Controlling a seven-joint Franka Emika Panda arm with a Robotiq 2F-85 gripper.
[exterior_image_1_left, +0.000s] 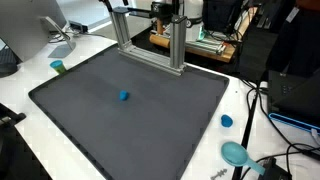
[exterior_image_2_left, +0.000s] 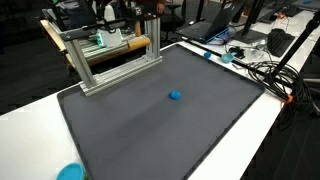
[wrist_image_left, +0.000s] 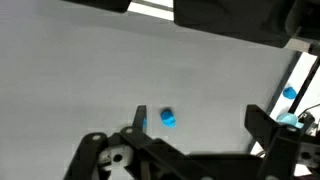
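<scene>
A small blue object (exterior_image_1_left: 124, 95) (exterior_image_2_left: 175, 95) lies on the dark grey mat (exterior_image_1_left: 140, 125). The wrist view shows the blue object (wrist_image_left: 168, 118) on the mat, with a thin blue sliver beside it close to the left finger. My gripper is open above the mat, its fingers wide apart with nothing held. Its fingertips do not show clearly in either exterior view.
Off the mat's edge are a blue disc (exterior_image_1_left: 227, 121) and a teal round dish (exterior_image_1_left: 240, 155). A green cup (exterior_image_1_left: 58, 66) stands beyond the opposite edge. A metal frame (exterior_image_2_left: 118, 72) rises along one side. Most of the mat is bare.
</scene>
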